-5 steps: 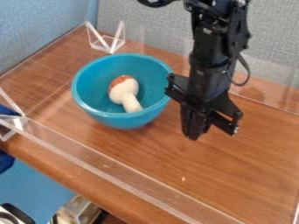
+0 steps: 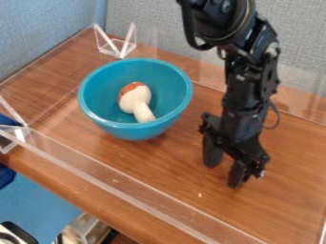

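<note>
A teal bowl [image 2: 102,88] sits on the wooden table [image 2: 152,181], holding a white mushroom-like toy [image 2: 140,107] with an orange-and-white top. To the right of the bowl, my black gripper [image 2: 226,170] is low over the bare table, pointing down, its fingers apart with nothing visible between them.
Clear low walls edge the table at the back and front-left, with a white angular piece [image 2: 114,43] at the back-left corner. Bare wood lies in front and at right. A blue floor and loose items lie beyond the left edge.
My gripper has moved down toward the table surface and slightly to the right. The bowl and the toy in it have stayed in place.
</note>
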